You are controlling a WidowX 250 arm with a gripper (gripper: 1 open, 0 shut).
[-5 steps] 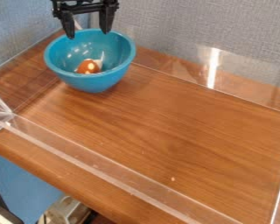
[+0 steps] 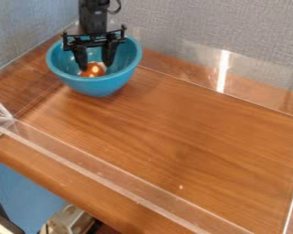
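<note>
A teal bowl (image 2: pixel 103 86) sits at the back left of the wooden table. An orange and white object (image 2: pixel 92 70) lies inside it. My black gripper (image 2: pixel 94 57) reaches down into the bowl from above, its fingers just over and around the object's upper part; whether they touch it is unclear. The fingers look part open, and the lower tips are partly hidden by the object and the bowl.
The wooden tabletop (image 2: pixel 186 146) is clear to the right and front. Clear low panels edge it along the back, front left and right. A grey textured wall (image 2: pixel 234 37) stands behind.
My gripper has moved down from above the bowl into it, and its fingers have come closer together. The bowl and object have not visibly moved.
</note>
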